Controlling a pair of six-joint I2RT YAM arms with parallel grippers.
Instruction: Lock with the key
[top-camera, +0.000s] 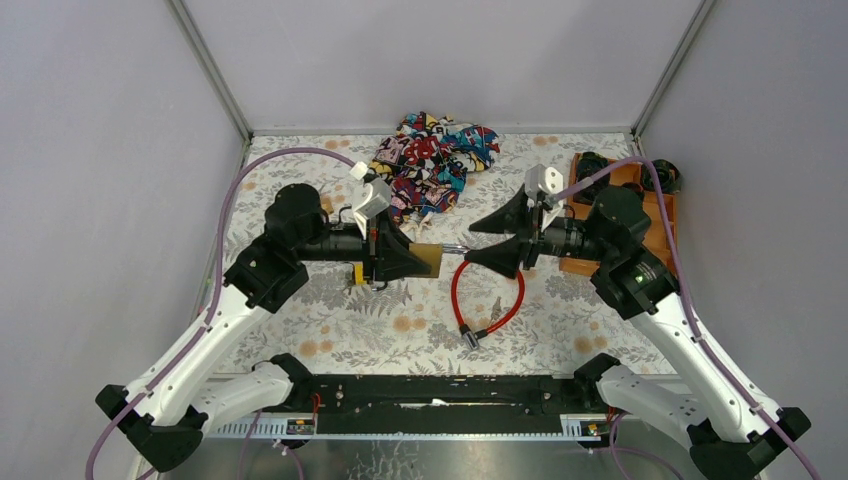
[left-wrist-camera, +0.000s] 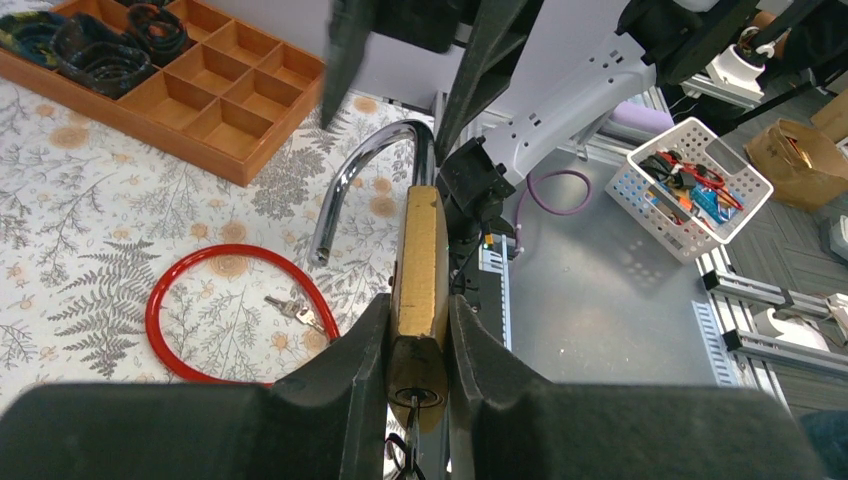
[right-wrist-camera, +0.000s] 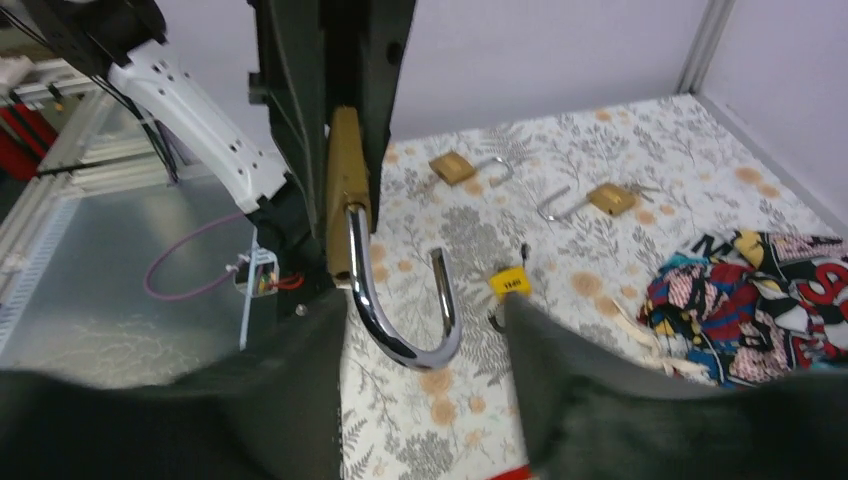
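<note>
My left gripper (top-camera: 423, 260) is shut on a brass padlock (top-camera: 429, 258), gripping it at the end opposite the shackle. In the left wrist view, the padlock's steel shackle (left-wrist-camera: 340, 185) is swung out, with one leg free of the body. A dark keyhole (left-wrist-camera: 415, 398) shows near the fingers; a key is visible in it. My right gripper (top-camera: 472, 242) stands open, its fingers on either side of the shackle (right-wrist-camera: 400, 345). Whether they touch it cannot be told. A small key bunch (left-wrist-camera: 296, 312) lies on the table by the red cable lock (left-wrist-camera: 230, 250).
Beyond the arms lie two brass padlocks (right-wrist-camera: 452, 168) with open shackles and a yellow padlock (right-wrist-camera: 510, 281). A patterned cloth (top-camera: 430, 160) is heaped at the back. An orange compartment tray stands at the right. The table's front is mostly clear.
</note>
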